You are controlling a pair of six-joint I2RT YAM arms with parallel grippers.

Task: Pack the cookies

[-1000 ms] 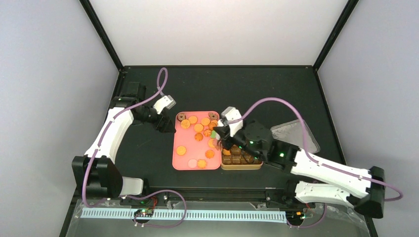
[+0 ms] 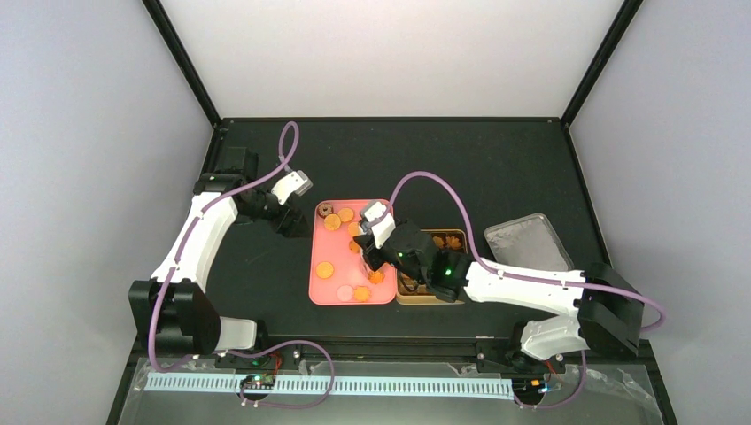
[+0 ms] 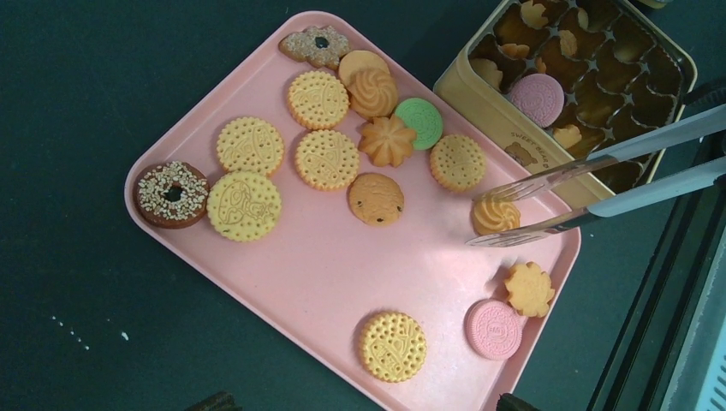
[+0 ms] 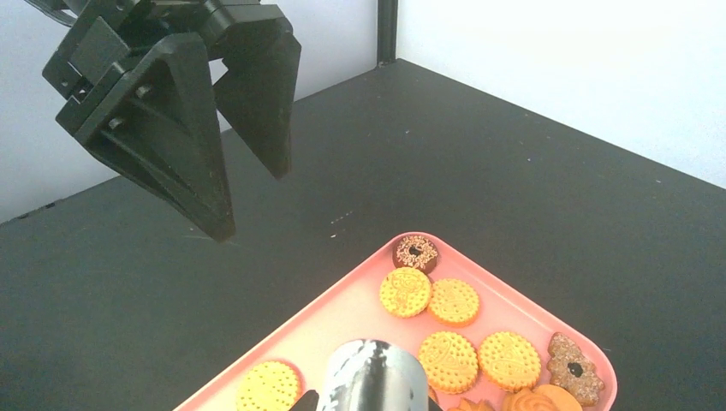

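The pink tray (image 3: 282,282) holds several cookies, among them a ringed chocolate cookie (image 3: 173,194), a green cookie (image 3: 419,122) and a pink cookie (image 3: 494,329). Metal tongs (image 4: 374,377) sit between the fingers of my right gripper. In the left wrist view, the tong tips stand apart on either side of a swirl cookie (image 3: 496,215); contact is unclear. Beside the tray is the gold tin (image 3: 505,124), with a pink cookie (image 3: 537,100) and other pieces among its dividers. My left gripper hangs open and empty, left of the tray.
A metallic lid (image 2: 529,244) lies on the table right of the tin, behind the right arm. The right forearm covers part of the tin from above. Bare dark table (image 2: 425,159) extends behind the tray.
The right arm has swung leftward from the tin's side to above the tray's right part. My left arm has stayed almost still.
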